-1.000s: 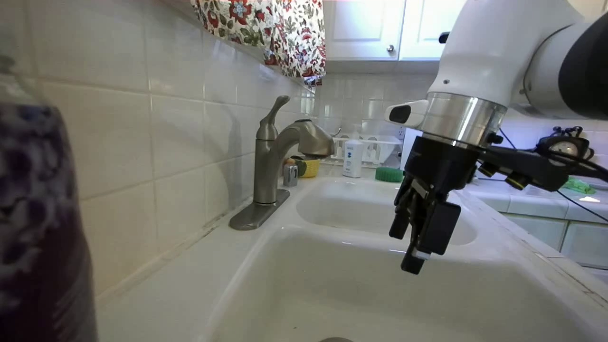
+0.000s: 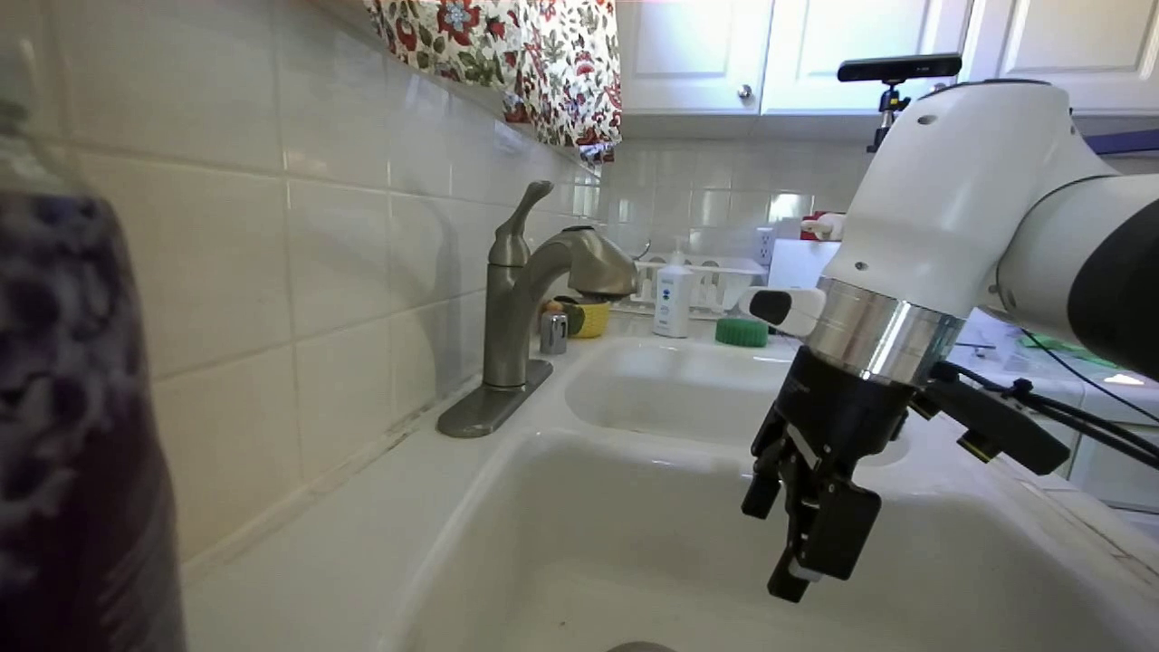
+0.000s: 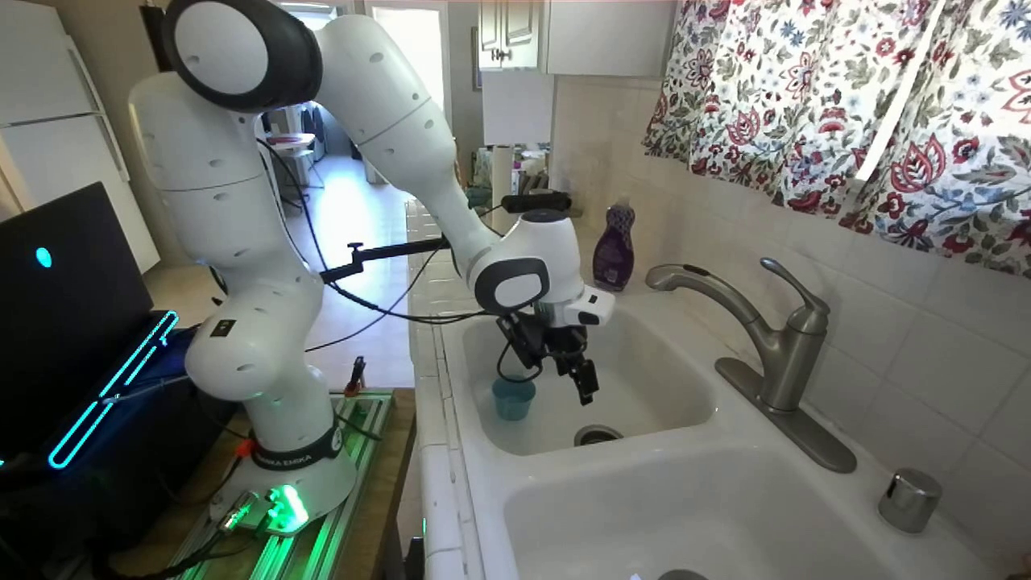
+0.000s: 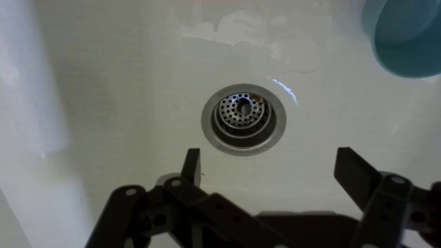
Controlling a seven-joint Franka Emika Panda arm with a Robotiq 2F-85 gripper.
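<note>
In the wrist view my gripper is open, its two dark fingers wide apart with bare sink floor between them. Just beyond the fingertips lies the metal drain (image 4: 244,120) with its perforated strainer. A teal cup (image 4: 407,39) stands in the sink at the upper right of that view, its mouth facing up and partly cut off by the frame. Exterior view 2 shows the same cup (image 3: 513,397) near the sink's counter-side wall, with the gripper (image 3: 575,382) beside it and apart from it. From exterior view 1 the gripper (image 2: 777,549) hangs tilted inside the basin; the cup is not visible there.
A faucet (image 3: 788,348) rises from the sink's back ledge. Behind the far corner stands a purple soap bottle (image 3: 614,246). A divider separates this basin from the second basin (image 3: 696,512), which looks clear apart from its drain. A green brush (image 2: 741,331) sits past the far basin.
My gripper has moved down, deeper into the basin, and the arm above it has lowered too. It stays open and empty. The faucet and bottles have not moved.
</note>
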